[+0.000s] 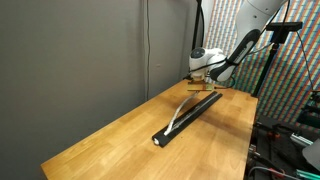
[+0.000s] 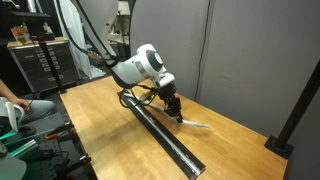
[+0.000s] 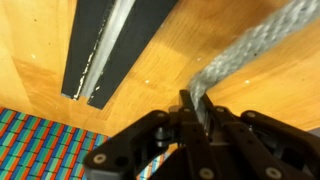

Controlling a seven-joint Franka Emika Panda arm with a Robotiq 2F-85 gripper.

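A pale grey rope comes in from the upper right of the wrist view, and my gripper is shut on it. In exterior view 1 the rope runs close along the long black channel, its near end by the channel's near end. Exterior view 2 shows my gripper low beside the channel, with rope on one side of it. The channel has a light groove down its middle and lies to the left in the wrist view, apart from my fingers.
The wooden table is bare to the left of the channel in exterior view 1. A grey partition stands behind it. A multicoloured patterned surface shows past the table edge in the wrist view.
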